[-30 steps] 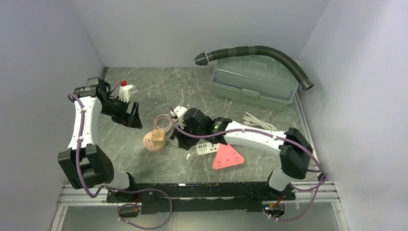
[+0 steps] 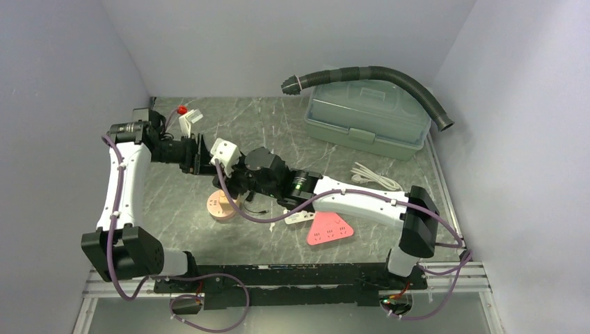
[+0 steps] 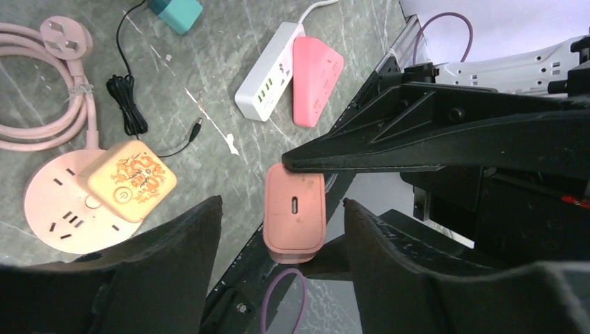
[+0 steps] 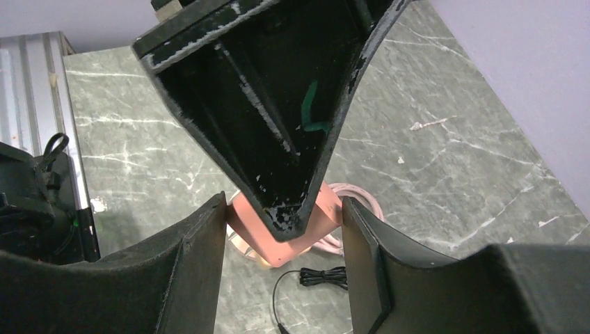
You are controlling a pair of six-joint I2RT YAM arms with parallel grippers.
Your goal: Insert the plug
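A salmon-pink block [image 3: 295,216] with a small slot in its face, apparently the plug, hangs above the table. My right gripper is shut on it, pads at both sides in the right wrist view. My left gripper is open around the same block, with gaps on either side in the left wrist view. A dark left finger [image 4: 278,139] covers part of the block in the right wrist view. Below lies the round pink socket strip [image 3: 66,202], a yellow block [image 3: 132,182] with a dragon print on it.
The pink cable's plug head [image 3: 66,36], a black cord [image 3: 126,104], a teal block [image 3: 177,14], a white strip [image 3: 270,73] and a pink triangular strip [image 2: 329,228] lie nearby. A green toolbox [image 2: 369,115] stands at the back right.
The right arm has moved left and the two grippers now meet above the round strip.
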